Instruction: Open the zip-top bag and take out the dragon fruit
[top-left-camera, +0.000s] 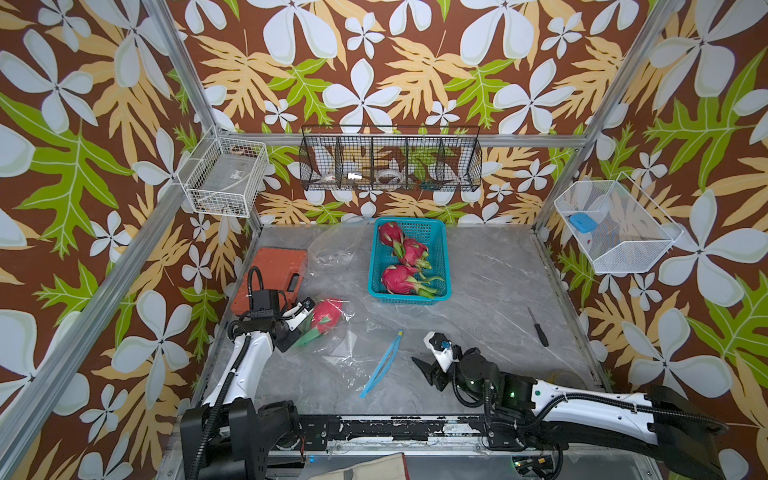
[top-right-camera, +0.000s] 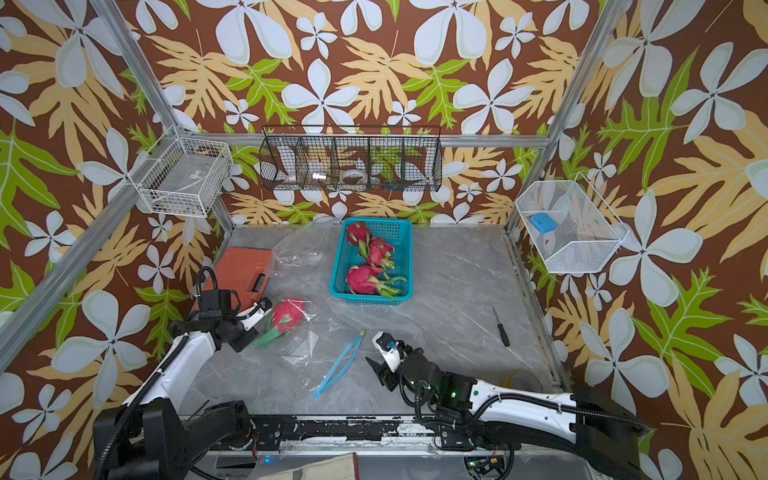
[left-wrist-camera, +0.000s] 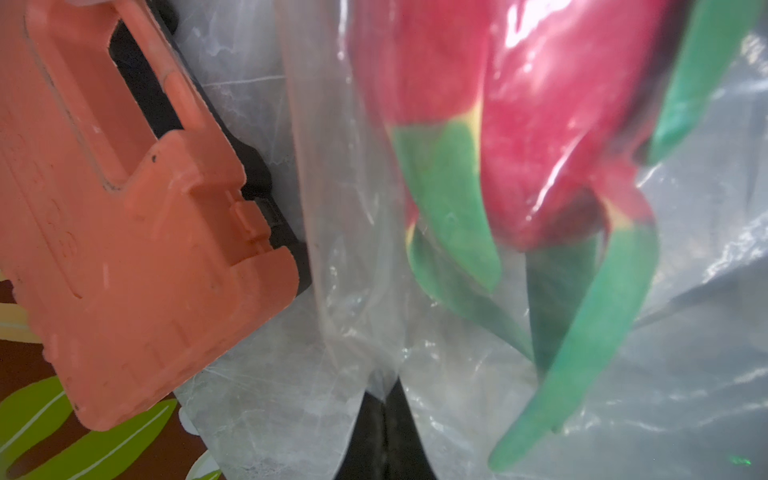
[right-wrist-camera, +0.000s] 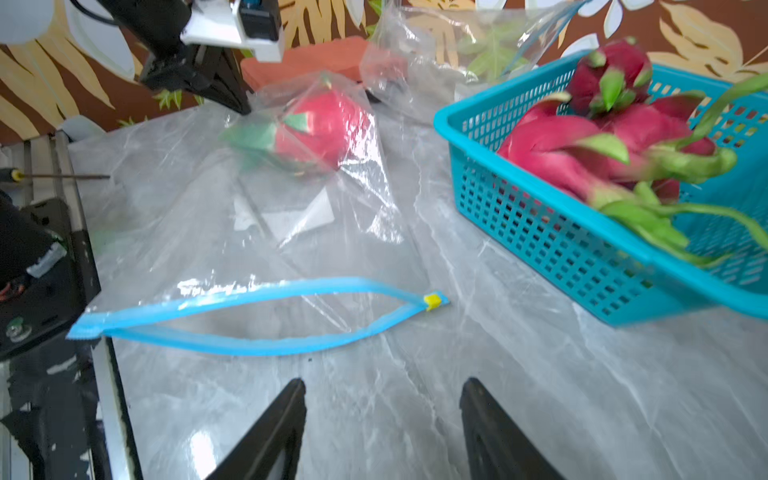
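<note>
A clear zip top bag (right-wrist-camera: 204, 212) lies on the table with a red and green dragon fruit (right-wrist-camera: 324, 128) inside, near its closed end. Its blue zip (right-wrist-camera: 268, 344) stands apart as a loop, with a yellow slider (right-wrist-camera: 433, 301) at one end. My left gripper is shut on the bag's film at a lower corner, beside the fruit's green tips. The right gripper is open with nothing between its fingers; in the top left view it is just right of the zip, apart from it.
Several dragon fruits sit in a teal basket (right-wrist-camera: 520, 212) behind the zip. An orange case (left-wrist-camera: 152, 240) lies beside my left gripper. A screwdriver (top-left-camera: 541, 333) rests at the right; the table between it and the basket is clear.
</note>
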